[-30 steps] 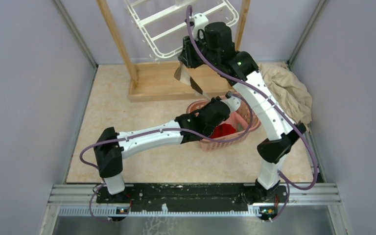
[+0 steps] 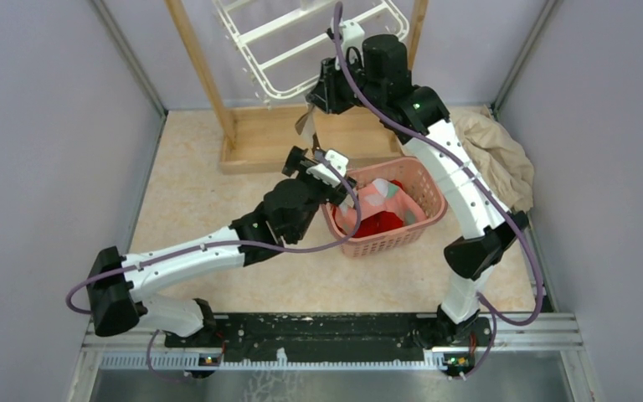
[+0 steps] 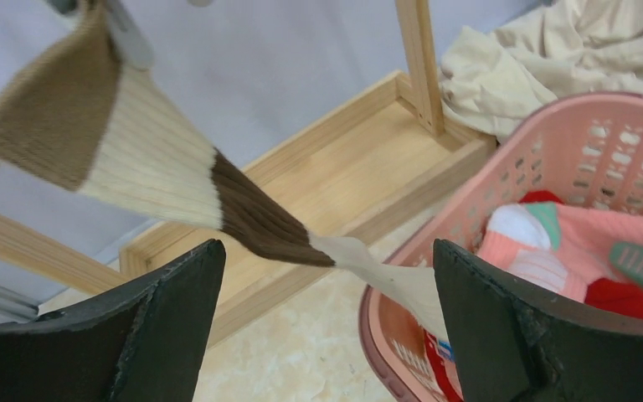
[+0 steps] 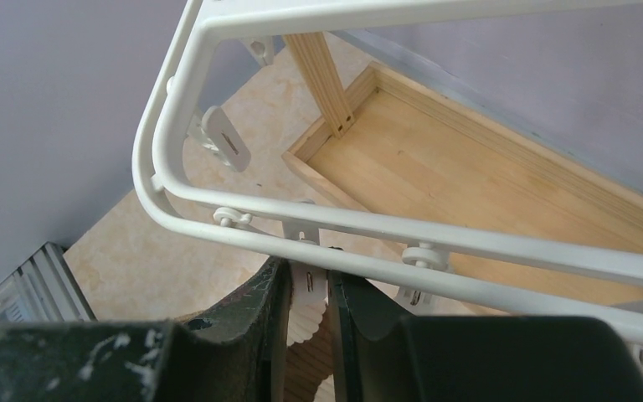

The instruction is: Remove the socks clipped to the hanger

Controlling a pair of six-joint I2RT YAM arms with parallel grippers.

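Observation:
A white hanger (image 2: 289, 57) hangs at the back. At its front rail my right gripper is shut on a white clip (image 4: 310, 289). A brown-and-cream sock (image 2: 306, 126) dangles below that spot, its striped fabric (image 4: 308, 360) partly hidden by the right fingers. In the left wrist view the sock (image 3: 155, 151) slants down to the right, and its pale end passes behind the right-hand finger (image 3: 502, 327). My left gripper stands open around the line of the sock, with a wide gap between its fingers.
A pink basket (image 2: 435, 199) holding pink and red socks (image 2: 377, 224) stands to the right of the left gripper. Behind is the wooden stand base (image 2: 352, 134). Beige cloth (image 2: 494, 159) lies at the right. Floor at the left is clear.
My left gripper has moved left, from over the basket to below the hanging sock. The sock's lower end, slanted toward the basket earlier, hangs steeper. The right gripper has shifted only slightly.

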